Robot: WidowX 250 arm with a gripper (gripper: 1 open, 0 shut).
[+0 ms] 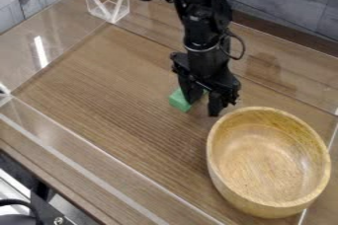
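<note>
My black gripper (pixel 205 93) reaches down from the top to the table, open over a small green block (pixel 181 100). The block is partly hidden behind it; whether the fingers touch it I cannot tell.
A large yellow bowl (pixel 268 194) sits at the lower right, just in front of the gripper. A clear plastic stand (pixel 110 7) stands at the back left. The wooden table (pixel 79 91) is clear on the left.
</note>
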